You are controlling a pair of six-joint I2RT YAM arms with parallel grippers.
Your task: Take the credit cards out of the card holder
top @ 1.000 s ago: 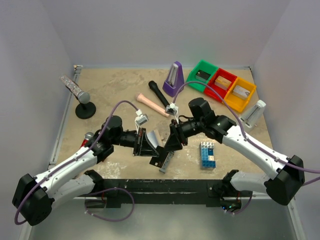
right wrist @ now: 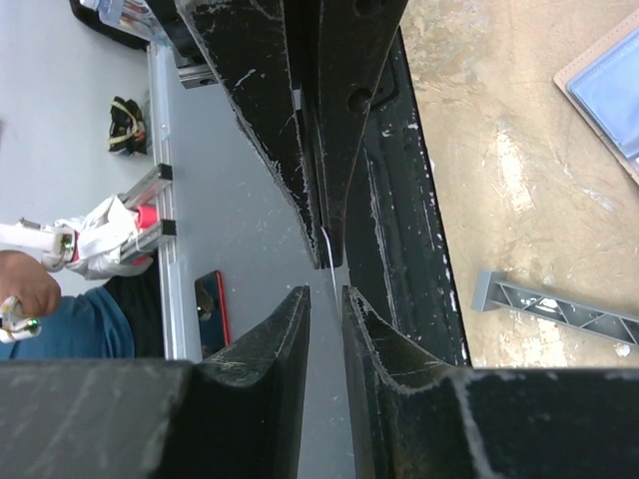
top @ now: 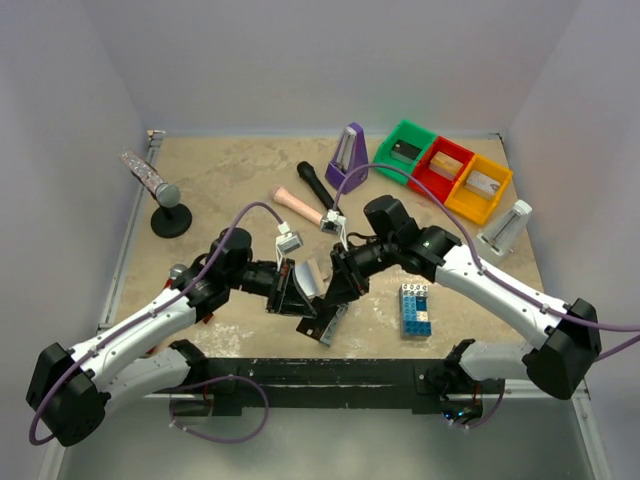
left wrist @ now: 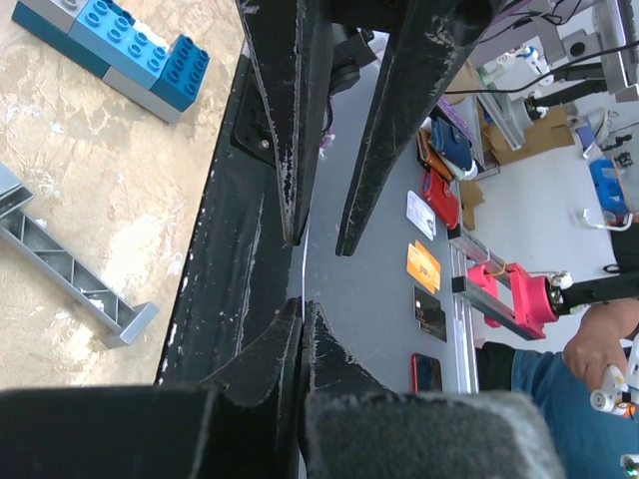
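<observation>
My grippers meet at the front centre over a dark card [top: 316, 326], seen edge-on as a thin line between them in both wrist views. My left gripper is shut on the card's edge. Opposite it, my right gripper has its fingertips slightly apart at that edge, the card between them. A light blue card holder [right wrist: 609, 90] lies on the table, in the right wrist view at upper right.
A grey bar [left wrist: 90, 274] and blue bricks [top: 415, 310] lie near the front. Green, red and yellow bins [top: 476, 205] stand at back right. A microphone stand [top: 171, 225] is at left.
Both grippers have shifted slightly over the last second, the right arm moving a little to the left. The dark card stays at the front centre between them.
</observation>
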